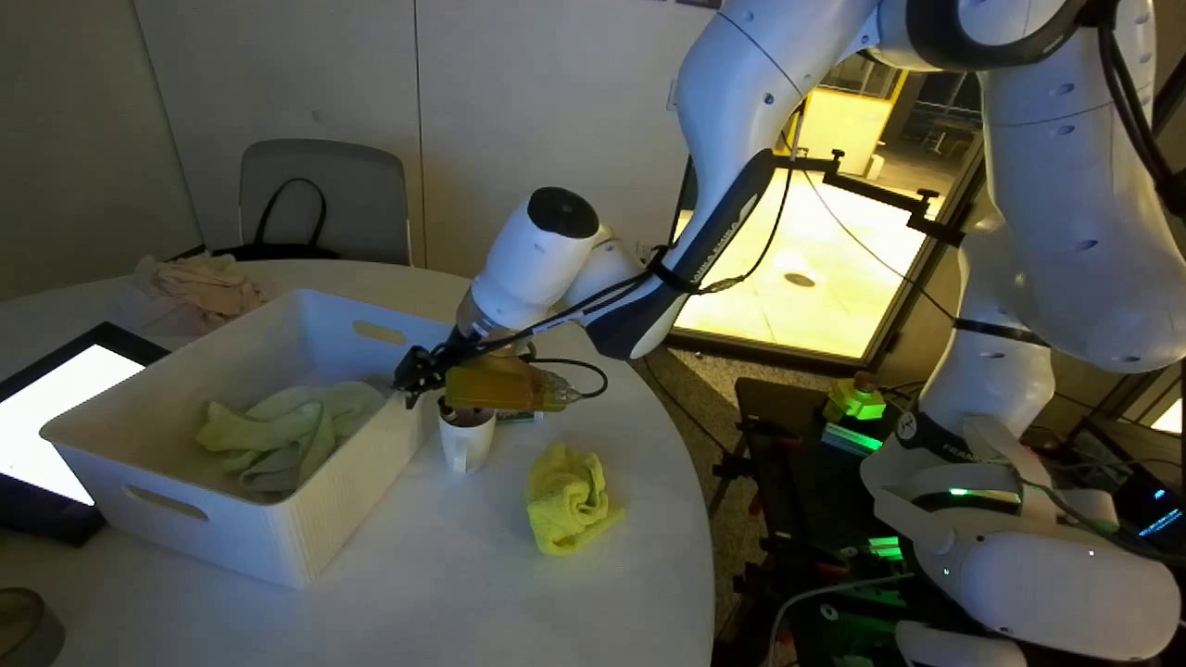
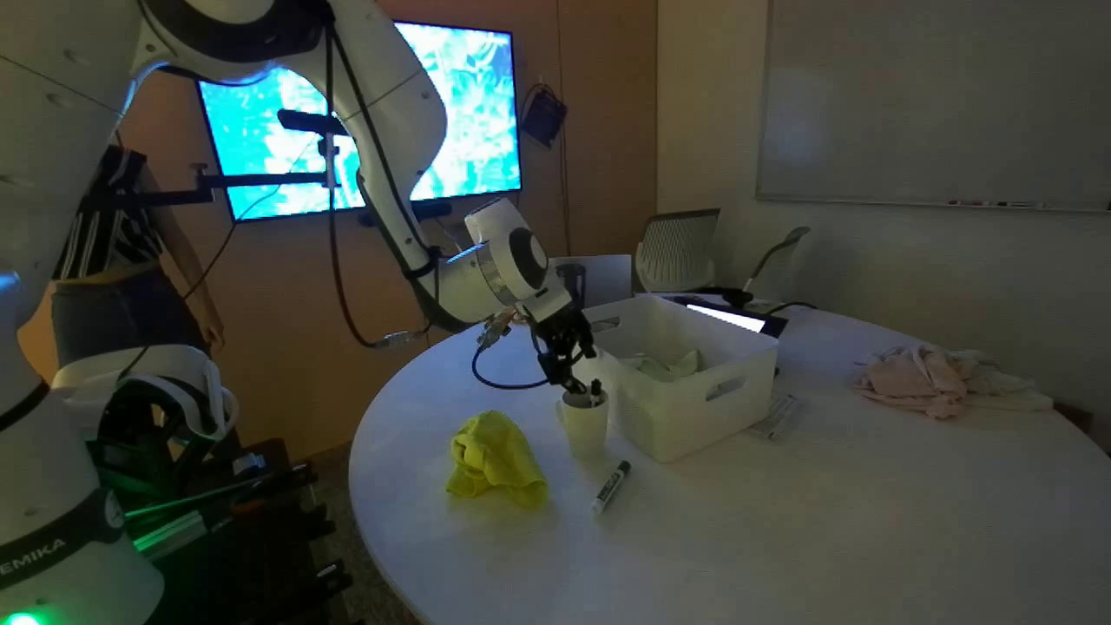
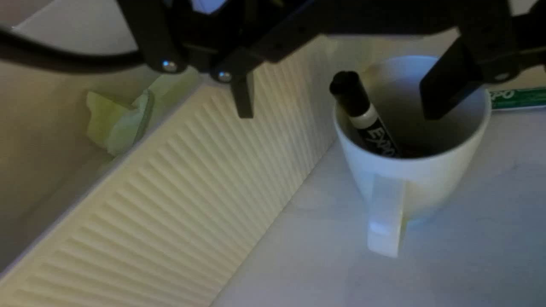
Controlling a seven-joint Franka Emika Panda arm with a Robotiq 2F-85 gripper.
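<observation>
A white mug point(image 3: 430, 179) stands upright on the table, close beside the bin. Leaning inside it is a black-capped Expo marker point(image 3: 376, 130). My gripper is open above the mug, one finger on the bin side and the other over the mug's opening; nothing is held. Exterior view 2 shows the gripper tilted, just over the mug point(image 2: 586, 425). A second marker point(image 2: 611, 488) lies on the table near the mug; its green label shows at the right of the wrist view. A crumpled yellow cloth point(image 1: 569, 500) rests on the table.
The white bin point(image 1: 322, 545) with a pale green cloth point(image 1: 295, 434) inside stands against the mug's side. A lit screen point(image 1: 50, 422) lies beyond it. Pinkish cloths point(image 2: 917, 384) lie farther off. The table's front is clear.
</observation>
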